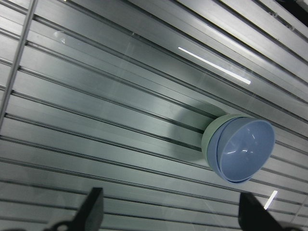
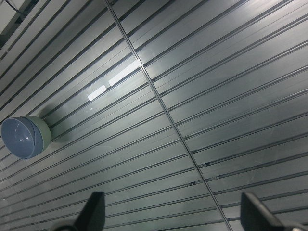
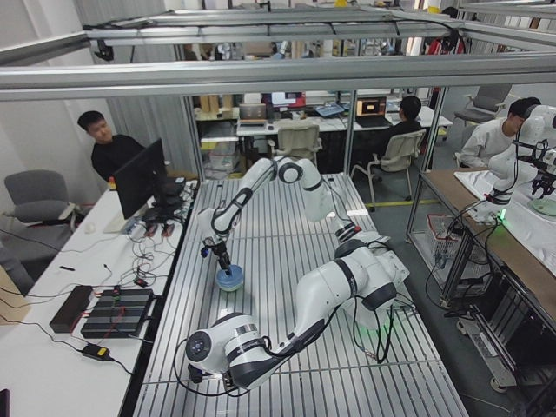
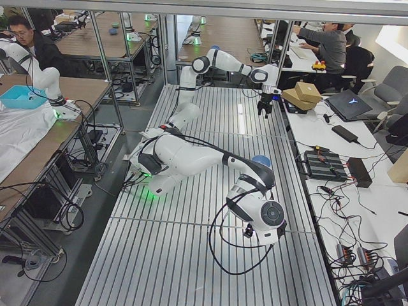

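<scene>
Two blue bowls [image 1: 243, 149] sit nested in a pale green bowl [image 1: 211, 127] on the slatted metal table, right of centre in the left wrist view. The stack also appears at the left of the right wrist view as blue bowls [image 2: 18, 137]. My left gripper is open, with bare table between its fingers. My right gripper also stands open and empty. In the camera left view, the far arm's dark fingers overlap the blue bowl [image 3: 229, 280]; contact is unclear there.
The slatted table [image 2: 231, 110] is largely clear. A side desk [image 3: 52, 373] holds cables, black boxes and a monitor [image 3: 139, 178]. Metal frame posts and rails surround the table, and people sit beyond it.
</scene>
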